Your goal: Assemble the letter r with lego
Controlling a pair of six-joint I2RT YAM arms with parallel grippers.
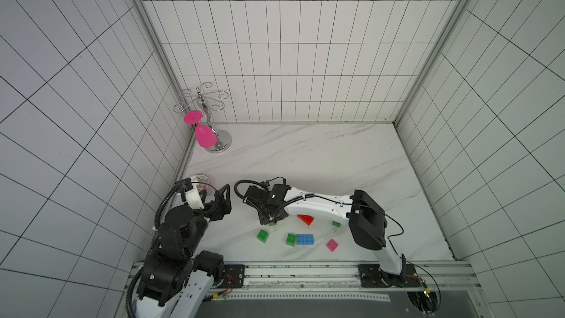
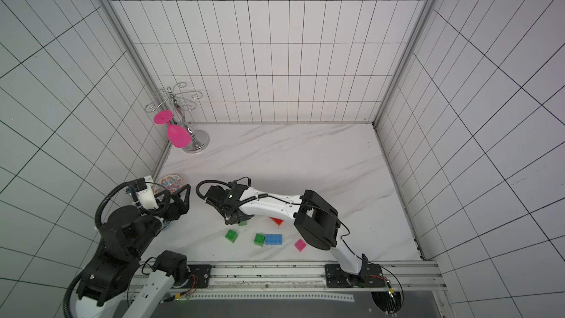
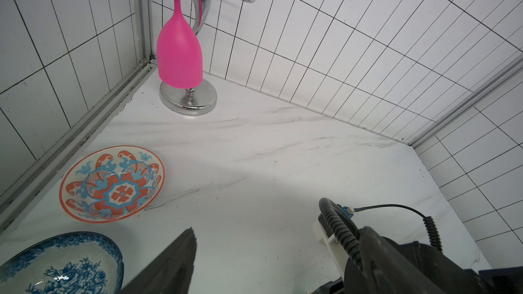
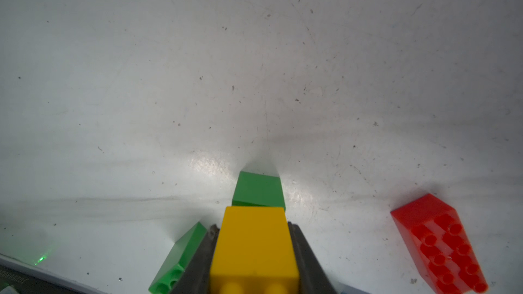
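Observation:
In the right wrist view a yellow brick sits between the fingers of my right gripper, directly above a green brick; whether they touch is unclear. Another green brick lies to the left and a red brick to the right. In the top left view, green bricks, a blue brick and a pink brick lie along the front. My left gripper is open and empty, over the left side of the table.
A patterned orange bowl and a blue bowl stand on the left. A metal stand with one pink glass is at the back left. The back and right of the table are otherwise clear.

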